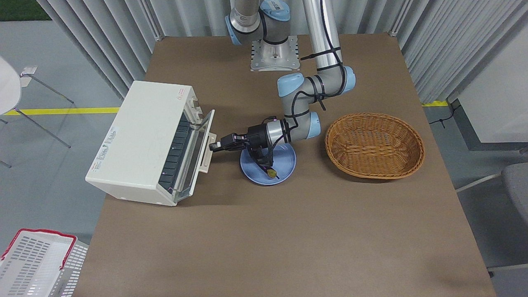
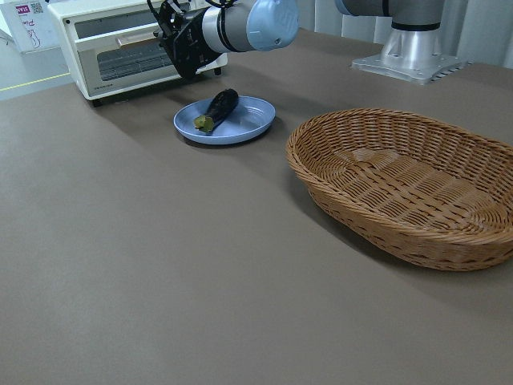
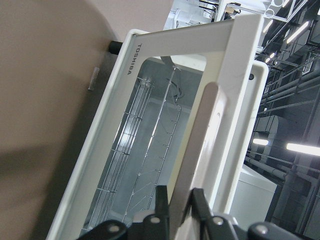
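Note:
The white toaster oven [image 1: 133, 138] stands on the table with its glass door partly tilted open, wire rack visible through it. In the wrist view my gripper is shut on the long handle [image 3: 205, 130] of that door, one black finger on each side. A purple eggplant with a green-yellow end [image 2: 220, 108] lies on a blue plate [image 2: 248, 128], beneath my arm and largely hidden by it in the front view.
A wicker basket [image 1: 374, 146] sits empty at the right of the table [image 1: 297, 237]. The near part of the table is clear. A white-and-red plastic basket [image 1: 34, 262] stands off the table at lower left.

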